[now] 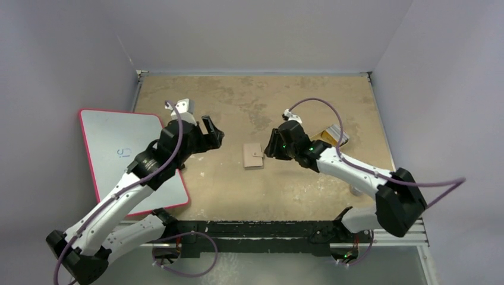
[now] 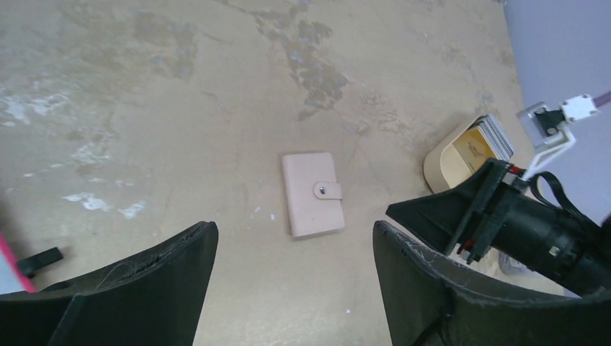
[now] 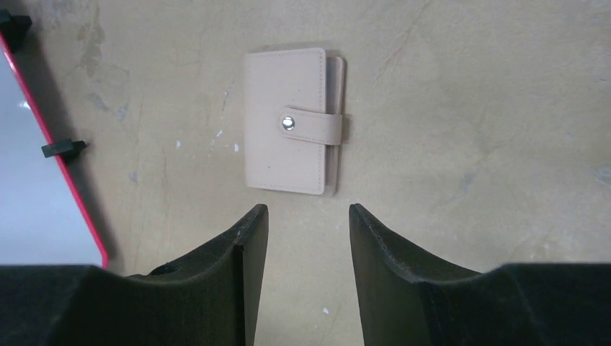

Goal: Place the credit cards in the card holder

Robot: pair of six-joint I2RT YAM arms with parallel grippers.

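Note:
The beige card holder (image 1: 252,155) lies closed on the table near the middle, its snap strap (image 3: 314,126) fastened on its right side in the right wrist view. Up and to the left of it, my left gripper (image 1: 214,133) stands open with nothing between its fingers. My right gripper (image 1: 271,144) is just right of the holder in the top view, low over the table. Its fingers (image 3: 248,277) are apart and the gap between them is empty. Cards (image 2: 494,137) stick out of a cream box (image 2: 450,163) at the right, partly behind my right arm.
A whiteboard (image 1: 128,154) with a red rim and dark clips takes up the left side. Walls close in the table at the back and right. Free tabletop (image 1: 249,98) lies behind the holder.

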